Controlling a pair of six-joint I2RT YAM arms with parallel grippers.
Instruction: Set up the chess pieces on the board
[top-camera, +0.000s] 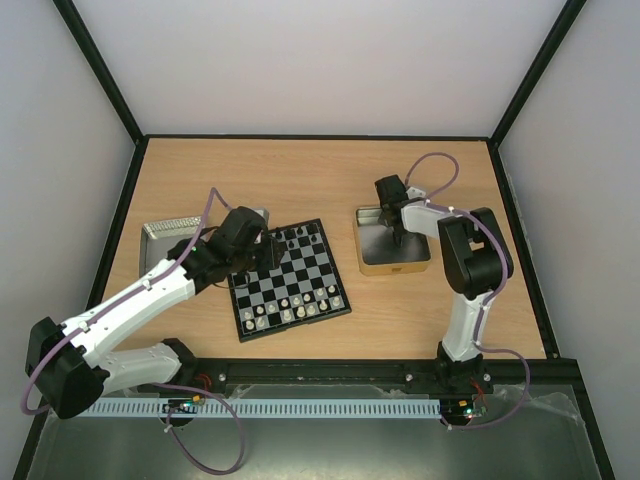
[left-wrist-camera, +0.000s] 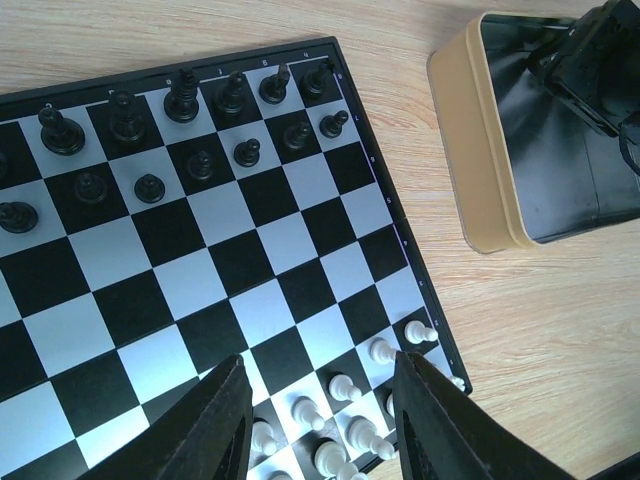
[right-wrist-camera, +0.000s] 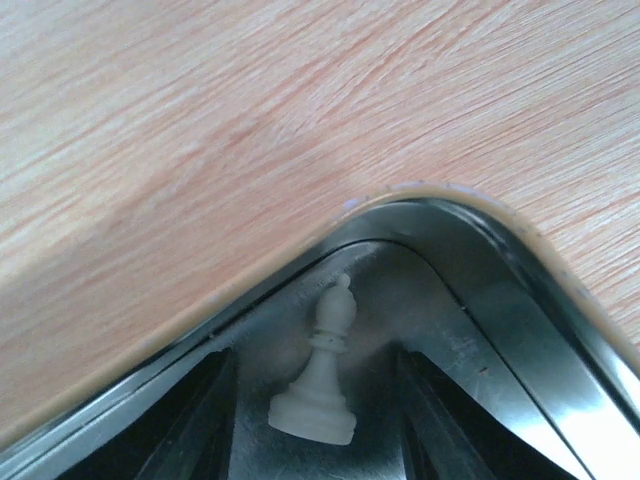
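The chessboard (top-camera: 298, 265) holds dark pieces along its far side and white pieces along its near side, seen also in the left wrist view (left-wrist-camera: 278, 242). My left gripper is open above the board, nothing between its fingertips. My right gripper is open inside the tan-rimmed box (top-camera: 365, 262), its fingers either side of a white bishop (right-wrist-camera: 316, 395) lying at the bottom near a corner; whether they touch it is unclear, but they look apart from it.
A grey tray (top-camera: 154, 250) sits at the left, partly behind the left arm. Bare wood surrounds the board and box, mainly at the back of the table.
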